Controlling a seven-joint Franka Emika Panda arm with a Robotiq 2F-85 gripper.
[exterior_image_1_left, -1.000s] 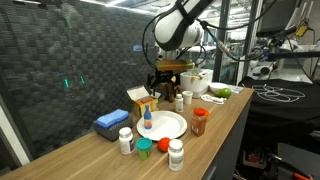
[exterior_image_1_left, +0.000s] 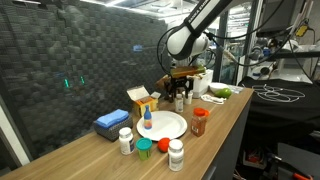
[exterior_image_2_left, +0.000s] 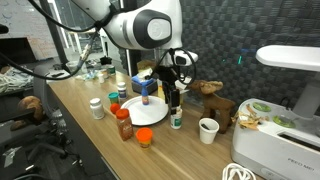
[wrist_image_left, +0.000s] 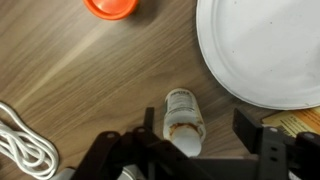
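A small white bottle (wrist_image_left: 183, 120) with a pale cap stands upright on the wooden table. In the wrist view it lies between the fingers of my gripper, nearer the left one, with gaps on both sides. The fingers are apart and grip nothing. Exterior view 2 has the gripper (exterior_image_2_left: 173, 97) pointing down over the bottle (exterior_image_2_left: 176, 118). From exterior view 1, the bottle (exterior_image_1_left: 179, 104) appears just under the gripper (exterior_image_1_left: 180, 90), beside the white plate (exterior_image_1_left: 165, 127).
Orange-lidded jars (exterior_image_2_left: 145, 136) stand close by. A brown animal figure (exterior_image_2_left: 215, 105) and a white mug (exterior_image_2_left: 208, 130) are behind the bottle. A white cable (wrist_image_left: 30, 145) lies on the table. An open yellow box (exterior_image_1_left: 143, 100) sits behind the plate.
In exterior view 1, the gripper has moved right and come over the bottle. The bottle and the plate have stayed where they were.
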